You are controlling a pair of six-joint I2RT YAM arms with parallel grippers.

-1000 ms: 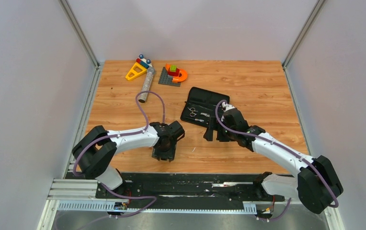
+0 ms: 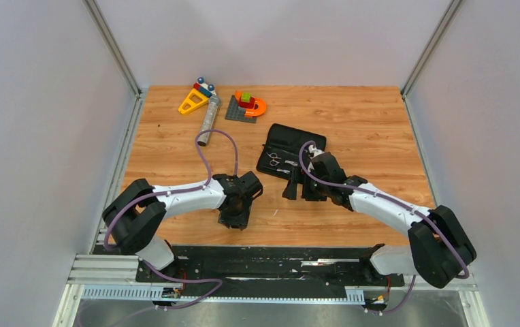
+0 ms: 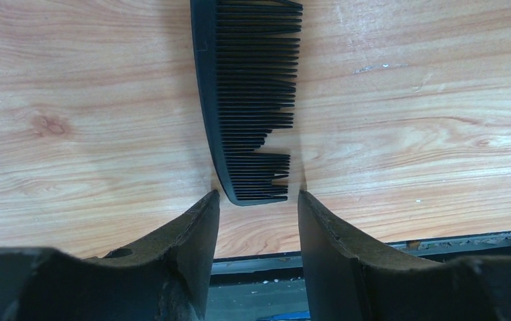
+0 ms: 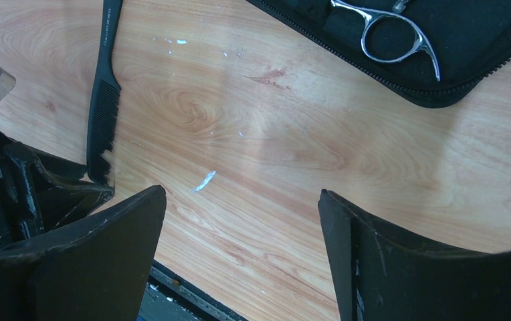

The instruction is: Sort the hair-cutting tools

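A black comb (image 3: 206,80) lies on the wood near the table's front edge, its tip between the open fingers of my left gripper, low at the surface. The right wrist view shows the comb (image 4: 102,114) beside the left gripper. My right gripper is open over bare wood, in front of the black zipped tool case (image 2: 286,139). Silver scissors (image 4: 393,47) lie in the case, with other small tools in the top view.
A grey roll (image 2: 207,124), a yellow toy (image 2: 189,103) and a grey plate (image 2: 237,116) with bricks stand at the back left. The right part of the table is clear.
My right arm has moved left and slightly down. The left gripper has shifted very slightly right.
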